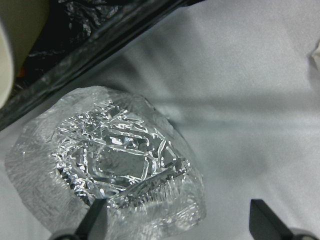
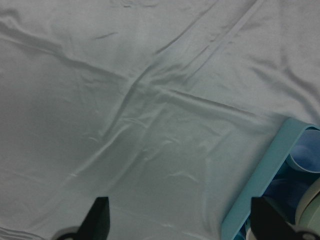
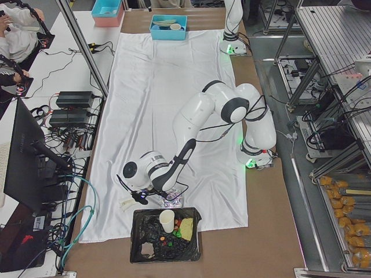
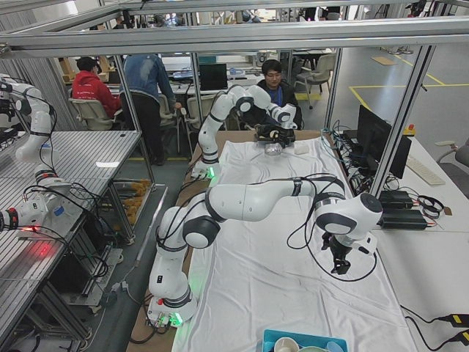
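Observation:
A crumpled clear plastic bag [image 1: 115,155] lies on the white cloth beside a black lined bin [image 3: 194,249], which holds a white cup [image 3: 166,220], a yellow item [image 3: 186,229] and small coloured pieces. My left gripper hangs over the bag, its fingers wide apart, open, with nothing seen held. My right gripper is at the other end of the table, open above the cloth beside a light-blue bin [image 2: 265,170] of cups and bowls.
A pale crumpled piece [image 3: 126,204] lies on the cloth left of the bag. Monitors, power units and cables line one side of the table. The middle of the cloth [image 3: 151,98] is clear.

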